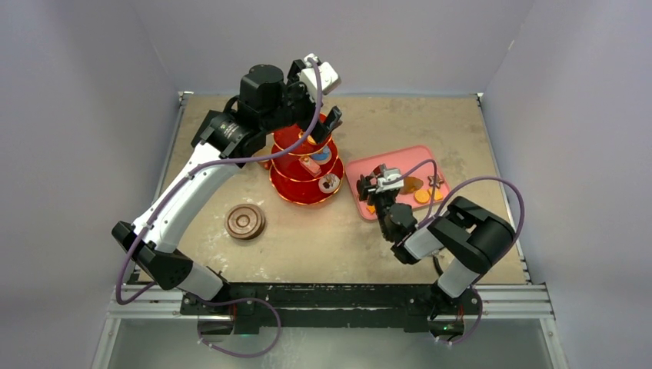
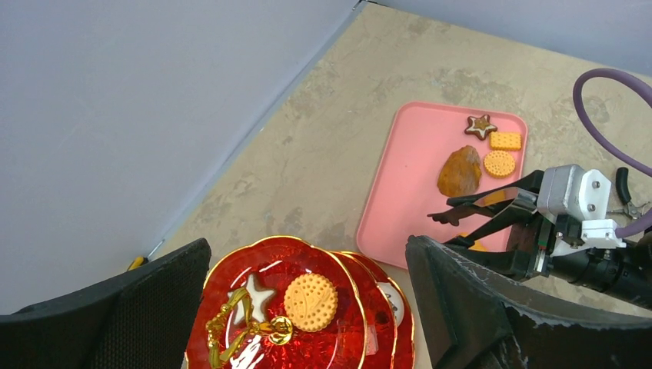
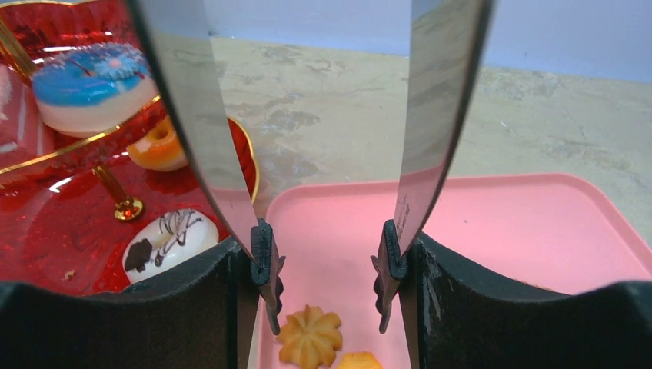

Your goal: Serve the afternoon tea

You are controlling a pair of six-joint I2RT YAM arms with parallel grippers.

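A red tiered stand (image 1: 296, 190) with gold rims stands left of the pink tray (image 1: 377, 163). Its top tier carries a star cookie (image 2: 252, 296) and a round biscuit (image 2: 311, 302). Above that tier, my left gripper is open and empty. My right gripper hangs over the tray's left part, its fingers apart with nothing between them. Below it lie a flower-shaped cookie (image 3: 309, 338) and part of a yellow one (image 3: 359, 360). Lower on the stand are a blue-iced donut (image 3: 92, 88), an orange donut (image 3: 159, 144) and a white donut (image 3: 171, 244).
Farther along the tray are a brown pastry (image 2: 460, 171), a star cookie (image 2: 480, 127), a rectangular biscuit (image 2: 505, 141) and a round biscuit (image 2: 500, 164). A brown round coaster stack (image 1: 244, 221) sits at the front left. The front middle of the table is clear.
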